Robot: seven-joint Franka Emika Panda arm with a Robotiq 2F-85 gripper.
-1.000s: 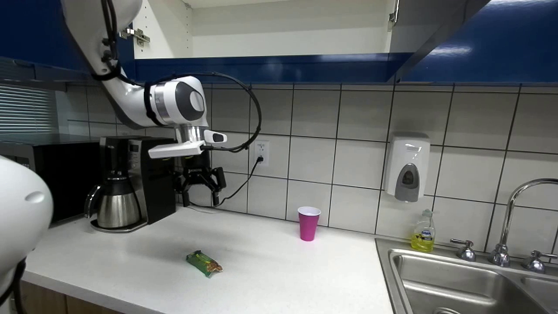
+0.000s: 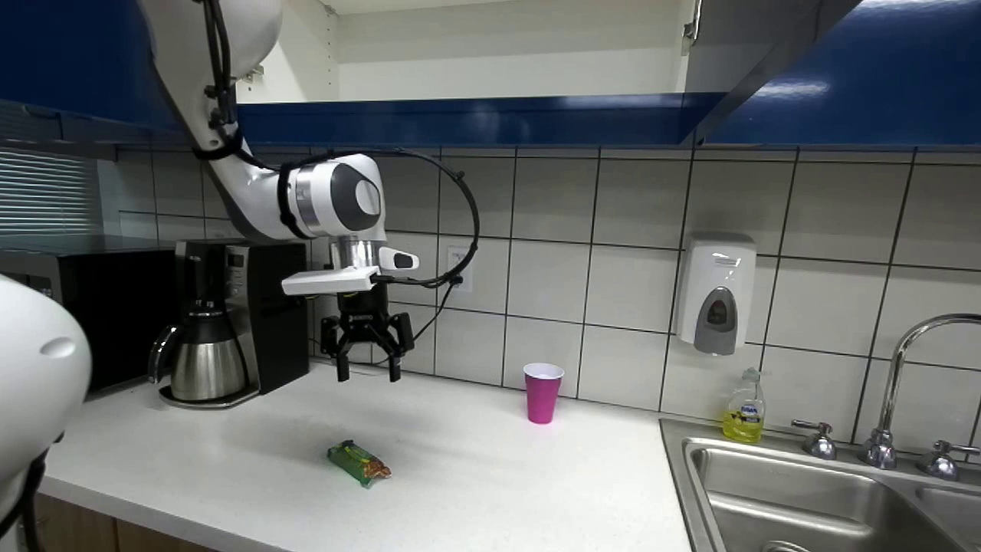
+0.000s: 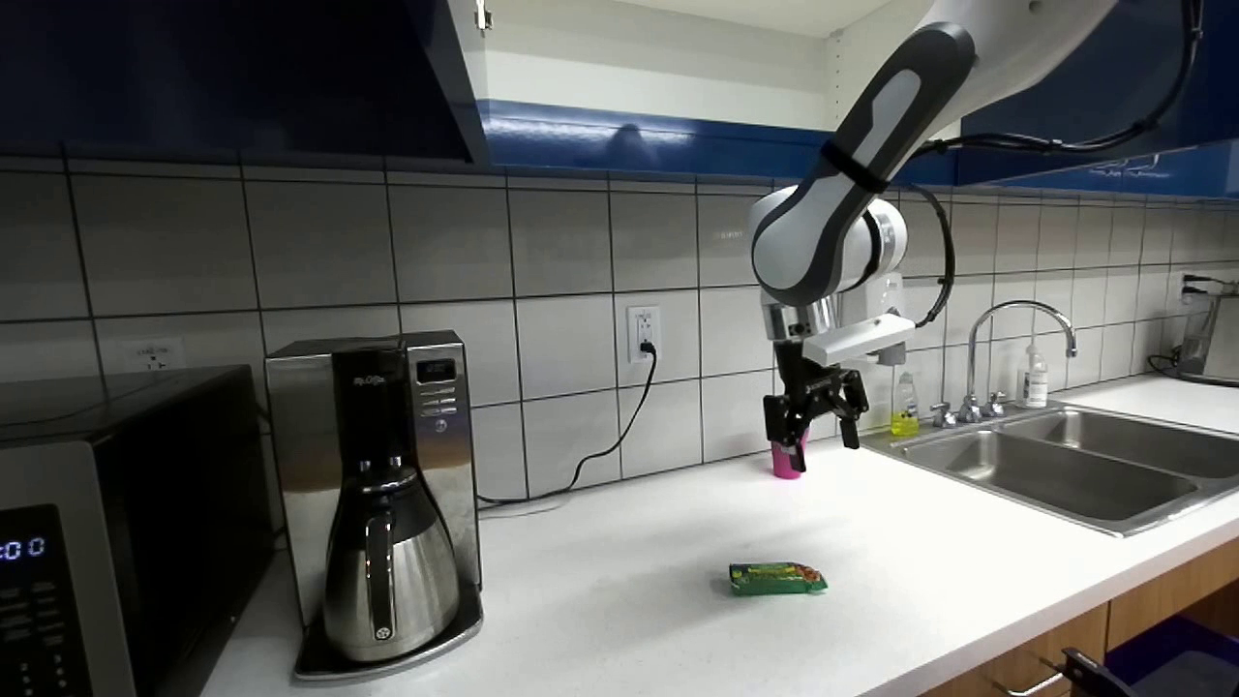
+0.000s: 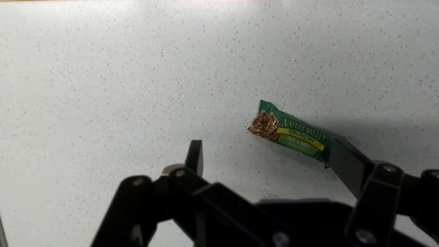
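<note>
On the white counter lies a green granola bar wrapper [image 2: 359,463], flat and at a slant. My gripper [image 2: 369,376] hangs well above the counter, open and pointing down, with nothing between its fingers. From the other side, the bar [image 3: 777,579] lies in front of and below the gripper [image 3: 830,453]. In the wrist view the bar [image 4: 294,132] has its label facing up, and its right end is partly covered by the right finger [image 4: 349,164]. A pink cup [image 2: 542,394] stands upright near the tiled wall; behind the gripper it is partly hidden in exterior view 2.
A coffee maker [image 3: 374,500] and a microwave [image 3: 128,523] stand at the left. The sink [image 2: 800,492] is on the right, with a yellow soap bottle [image 2: 743,410] at its back edge. Overhead, a blue-edged cabinet [image 2: 506,55] is open. Mid-counter is clear around the bar.
The arm has moved right and lower in exterior view 1, and the gripper's fingers are still wide open. The bar and cup have stayed put.
</note>
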